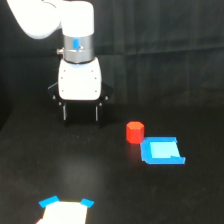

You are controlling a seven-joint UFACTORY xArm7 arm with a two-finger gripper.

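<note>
My gripper [82, 118] hangs at the left above the dark table, its two thin fingers [65, 112] apart and pointing down, with nothing between them. To its right and lower in the view is a small red hexagonal block [135, 132], apart from the fingers. Just right of the block lies a light blue square [163, 149] bordered with blue tape [165, 160]. Whether the block touches the tape's left edge is too small to tell.
At the bottom left a white patch [65, 214] with blue tape [48, 201] at its corners is cut off by the frame edge. A black curtain [160, 50] hangs behind. The table's middle and right front are clear.
</note>
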